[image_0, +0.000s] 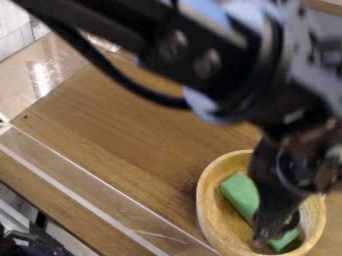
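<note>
A wooden bowl (214, 216) sits at the lower right of the table, holding a green rectangular block (241, 192). My gripper (278, 210), dark and blurred, is down inside the bowl over the block, covering much of the block's middle and right part. It is open; whether its fingers touch the block I cannot tell.
The wooden table (114, 130) is clear to the left of the bowl. A clear plastic barrier (94, 190) runs along the left edge. The arm hides the back and right of the table.
</note>
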